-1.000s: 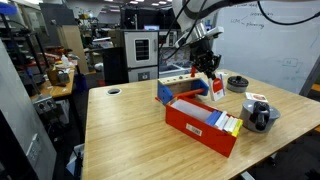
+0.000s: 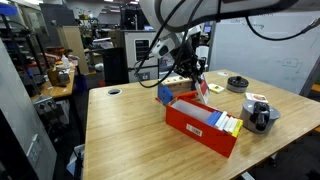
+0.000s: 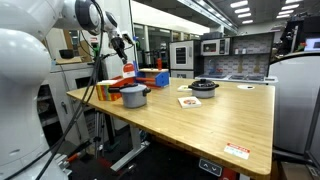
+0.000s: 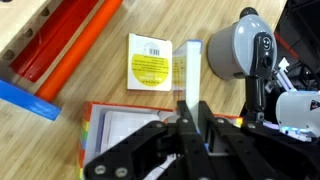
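Note:
A thin white and red packet (image 2: 202,92) hangs upright from my gripper (image 2: 196,78), whose fingers are shut on its upper part. Below it stands a red box (image 2: 196,128) with an open top, holding white and coloured packs in its compartments. Exterior view 2 has the packet (image 3: 128,69) above the box area at the table's far end. Seen edge-on in the wrist view, the packet (image 4: 189,72) reaches out past the box's rim (image 4: 135,107), over the table. The packet's far end is clear of the box there; its height above the box is hard to judge.
A grey pot (image 2: 260,115) stands close to the box's right side. Behind the box is a blue and red rack (image 2: 165,94). A white and yellow card (image 4: 150,62) lies flat on the table between them. The table's left part (image 2: 125,125) is bare.
The gripper and packet have come left and nearer, from behind the box to above its back right part. The packet has turned more edge-on to the camera. The box stays in place.

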